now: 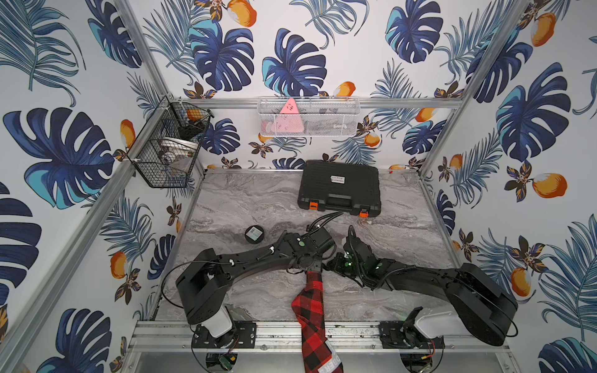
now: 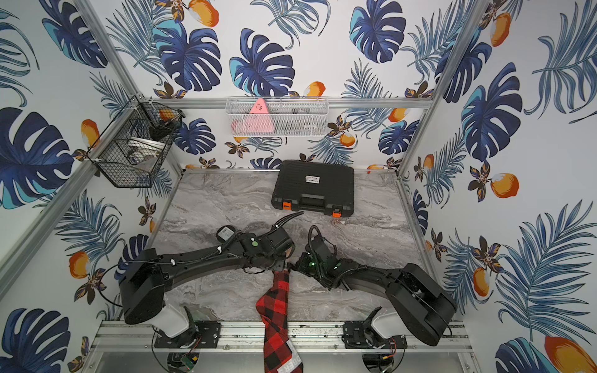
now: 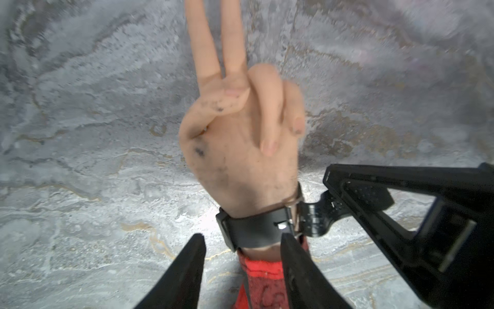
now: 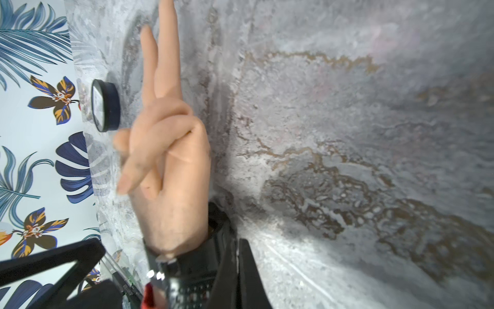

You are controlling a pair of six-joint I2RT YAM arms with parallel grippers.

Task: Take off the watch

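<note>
A mannequin hand (image 3: 241, 154) in a red plaid sleeve (image 1: 314, 304) wears a black watch strap (image 3: 257, 227); in the left wrist view a loose end of strap sticks out to the right of the wrist. My left gripper is over the wrist, part open, its two fingertips apart just below the strap, nothing visibly held. My right gripper is at the side of the wrist by the watch, shut, with nothing clearly showing between its fingers.
A black case (image 1: 339, 186) lies at the back of the table (image 1: 224, 199). A round black object (image 1: 254, 234) sits on the left. A wire basket (image 1: 174, 143) hangs on the left wall, a white one (image 1: 335, 118) at the back.
</note>
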